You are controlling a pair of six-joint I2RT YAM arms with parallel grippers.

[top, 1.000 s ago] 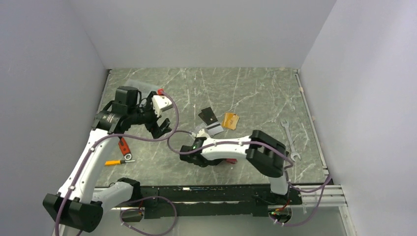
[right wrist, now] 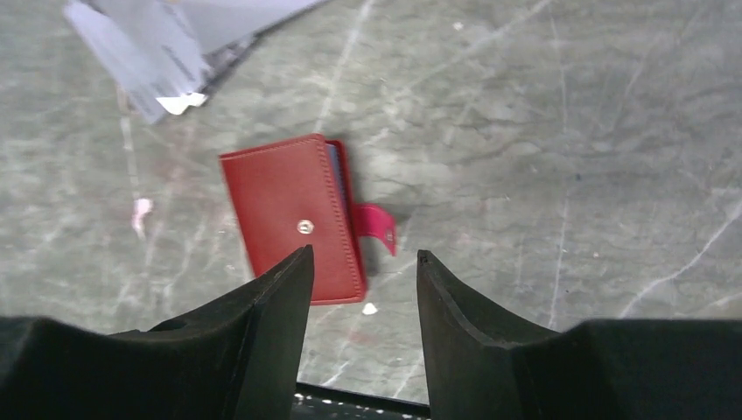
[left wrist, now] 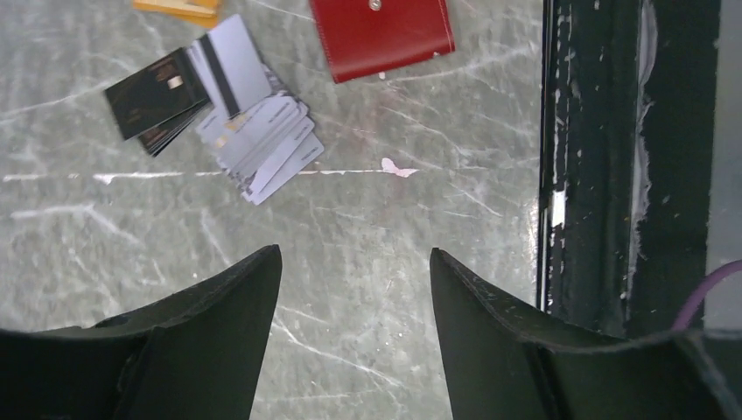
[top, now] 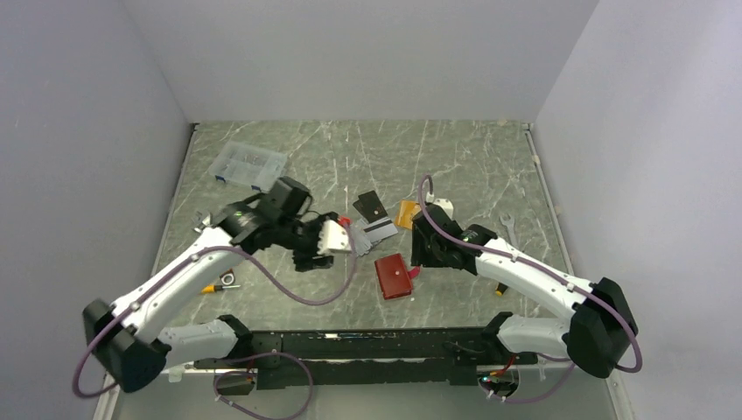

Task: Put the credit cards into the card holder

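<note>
The red card holder (top: pixel 393 276) lies on the marble table near its front edge, with a pink tab at its side (right wrist: pixel 376 223). Pale cards (left wrist: pixel 262 144) lie fanned behind and left of it, with black cards (left wrist: pixel 149 92) and gold cards (top: pixel 407 213) beyond. My left gripper hangs over bare table beside the pale cards, fingers open with nothing between. My right gripper is above and right of the holder, fingers apart and empty.
A clear plastic box (top: pixel 245 164) is at the back left. A screwdriver (top: pixel 210 289) lies at the left, a wrench (top: pixel 509 227) at the right. The back of the table is largely clear.
My left arm has swung toward the middle, lower in the picture. My right gripper has moved right and back, uncovering the red holder.
</note>
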